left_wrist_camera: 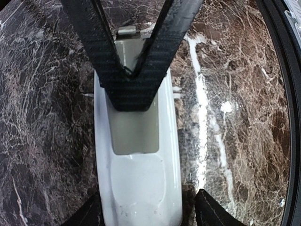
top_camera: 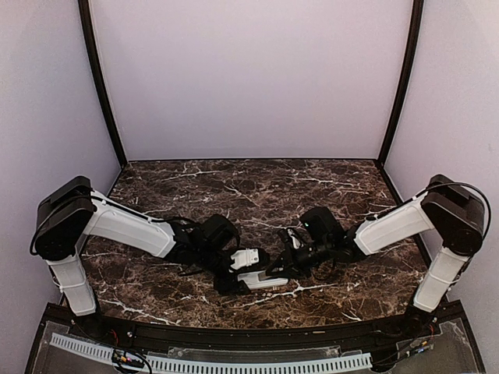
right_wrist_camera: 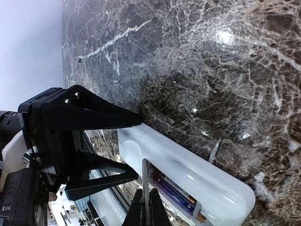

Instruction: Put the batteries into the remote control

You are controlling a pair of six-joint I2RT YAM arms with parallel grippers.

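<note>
A white remote control (top_camera: pixel 267 284) lies on the dark marble table between the two arms. Its battery bay shows a purple battery (right_wrist_camera: pixel 175 192) and part of another beside it. My left gripper is open around one end of the remote, a finger on each side; a gap shows between the right-hand finger (left_wrist_camera: pixel 209 209) and the shell. My right gripper is shut on the thin grey battery cover, which stands edge-on and tilted over the bay in the right wrist view. Most of the batteries are hidden by the cover and the shell.
The marble tabletop (top_camera: pixel 257 187) is bare behind the arms and to either side of the remote. A dark rail (top_camera: pixel 234 322) runs along the front edge. Both grippers are very close together over the remote.
</note>
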